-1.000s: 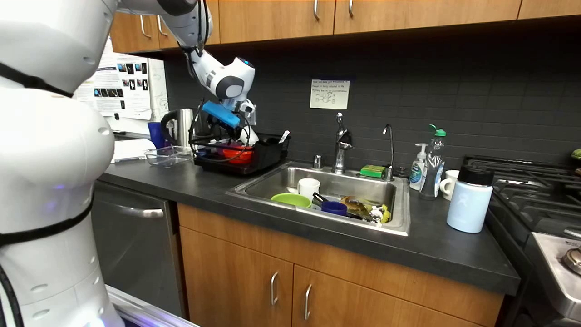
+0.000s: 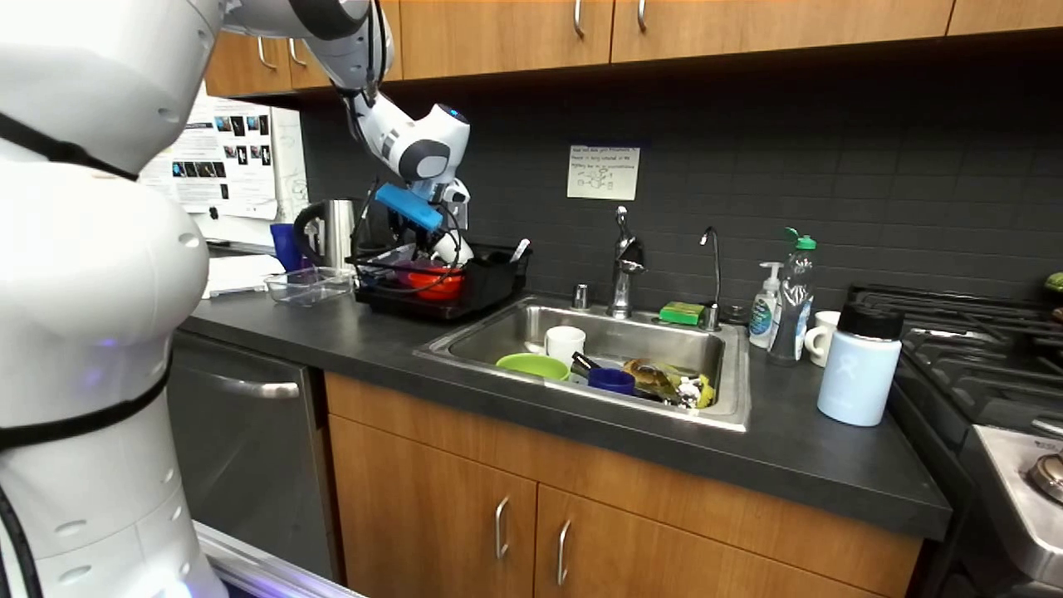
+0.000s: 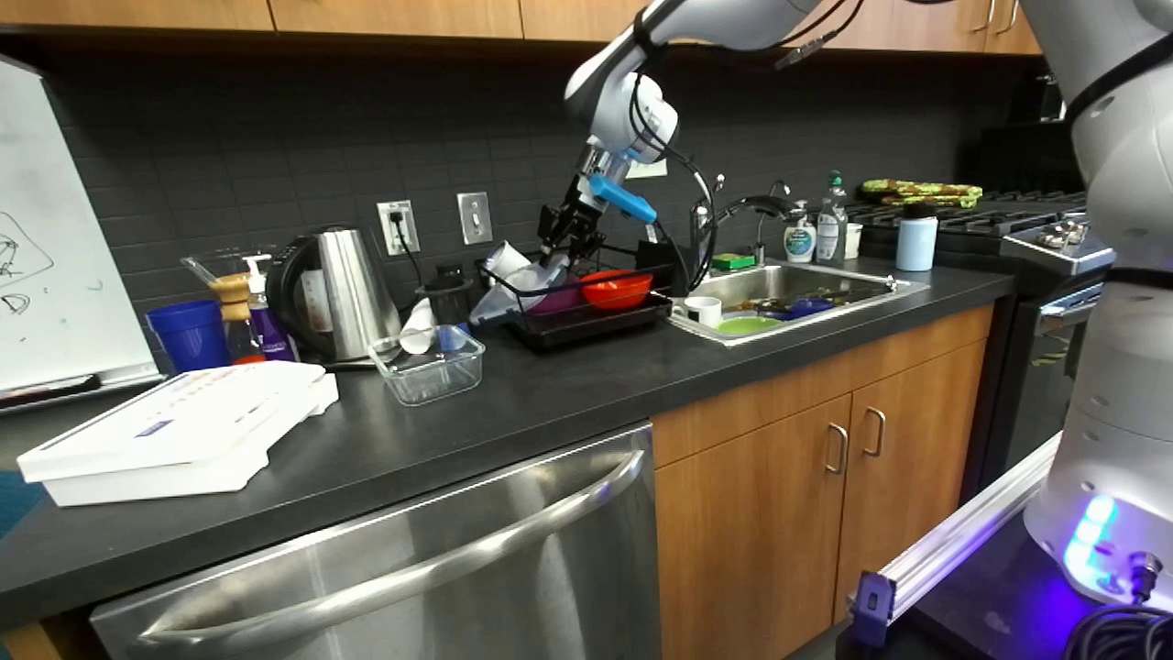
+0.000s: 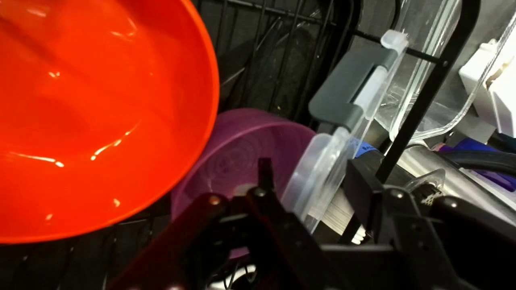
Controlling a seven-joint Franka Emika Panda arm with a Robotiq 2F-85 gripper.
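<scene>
In the wrist view a clear plastic lid (image 4: 317,176) with a grey clip stands on edge at the side of the dish rack (image 4: 425,104). My gripper is partly open, its dark fingers (image 4: 361,188) on either side of the lid, with gaps still showing. A purple bowl (image 4: 242,154) sits just beside the lid, partly behind one finger. An orange-red bowl (image 4: 104,111) fills the left of that view. From the second exterior view, the gripper (image 3: 561,258) points down into the rack over the lid (image 3: 522,288).
A clear glass container (image 3: 434,368) and a steel kettle (image 3: 357,286) stand left of the rack. The sink (image 2: 732,389) on the right holds a white mug (image 2: 565,344), a green bowl (image 2: 534,365) and other dishes. Counter in front of the rack is clear.
In the first exterior view, the wrist with its blue piece has shifted very slightly to the right. The rack and the sink's contents look unchanged.
</scene>
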